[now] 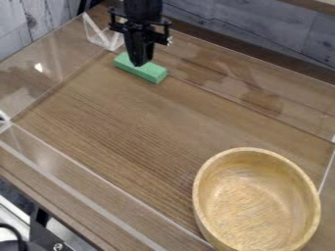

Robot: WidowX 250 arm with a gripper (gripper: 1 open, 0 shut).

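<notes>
My black gripper (pixel 141 47) is at the top of the view, above and just behind a green block (pixel 140 69) lying on the wooden table (pixel 118 147). Whether its fingers are open or shut is too small and dark to make out.
A large round tan bowl (pixel 256 201) fills the lower right. The middle and left of the table are clear. Walls border the back and left, and dark cables hang past the table's edge at the lower left.
</notes>
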